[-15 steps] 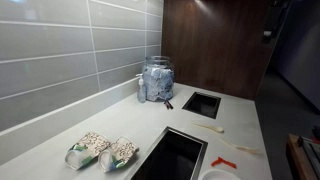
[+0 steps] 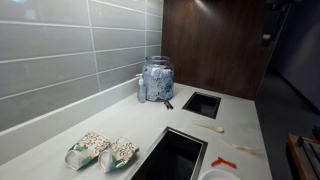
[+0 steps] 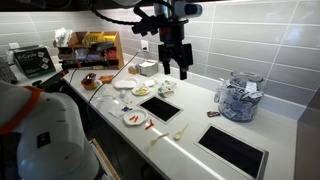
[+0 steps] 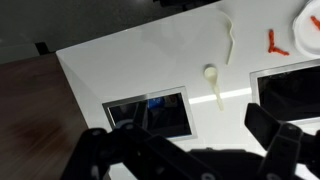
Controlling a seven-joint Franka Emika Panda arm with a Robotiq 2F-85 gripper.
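High above the white counter, my gripper [image 3: 173, 68] hangs open, its two dark fingers well apart and nothing visible between them. The wrist view looks down past the gripper onto a pale spoon [image 4: 211, 74] and a second thin pale utensil [image 4: 230, 40]. Both lie flat on the counter, clear of the fingers. Near them are red strips [image 4: 272, 43] and a white plate [image 4: 307, 34], cut off by the frame edge. In exterior view 1, the spoon [image 2: 209, 127] rests beyond the red strips [image 2: 223, 162].
Two dark rectangular recesses [image 2: 203, 104] [image 2: 170, 159] break the counter. A large patterned glass jar [image 2: 158, 79] and a small bottle [image 2: 141, 91] stand by the tiled wall. Two patterned containers [image 2: 86, 150] [image 2: 119, 154] lie nearby. More dishes [image 3: 133, 118] crowd the far end.
The dark arm part at the top right of exterior view 1 has shifted slightly. The objects on the counter have stayed in place.
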